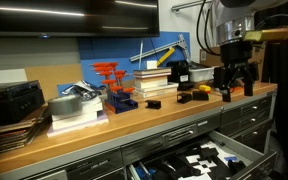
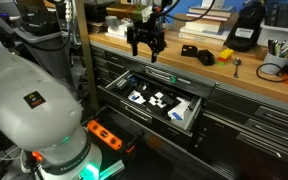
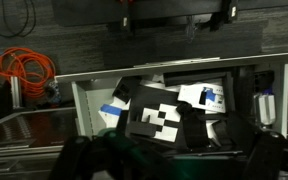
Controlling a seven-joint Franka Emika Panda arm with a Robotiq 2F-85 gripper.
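Observation:
My gripper [image 1: 236, 94] is open with nothing between its fingers, high in front of the counter. In exterior view 2 the gripper [image 2: 145, 51] hangs above and behind the pulled-out drawer [image 2: 192, 119], well clear of it. Inside the drawer [image 3: 82, 108], seen from above in the wrist view, lie a black-and-white checkered board [image 3: 167, 112], a white piece with a blue mark [image 3: 206, 97], a blue item [image 3: 111, 109] and several black parts. Dark shapes along the lower edge of the wrist view cover part of the drawer.
The wooden counter [image 1: 134, 122] holds a silver roll of tape on stacked papers, red clamps [image 1: 106, 70], books [image 1: 152, 80] and small black items. An orange cable [image 3: 24, 72] lies coiled left of the drawer. Space above the drawer is free.

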